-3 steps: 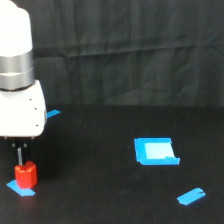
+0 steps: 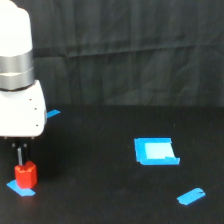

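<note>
A small red block [image 2: 26, 176] sits at the lower left of the camera view, on or just above a blue tape mark [image 2: 17, 187]. Directly over it points my gripper [image 2: 21, 160], its dark fingers reaching down to about the block's top. The white hand [image 2: 22, 110] above them fills the left edge. Whether the fingers stand around the block or only behind it is unclear, as they are small and dark against the black table.
Right of centre, blue tape frames a white square [image 2: 158, 151] on the black table. Another blue strip [image 2: 190, 196] lies at the lower right, and one more piece [image 2: 53, 113] shows behind the hand. The table's middle is bare.
</note>
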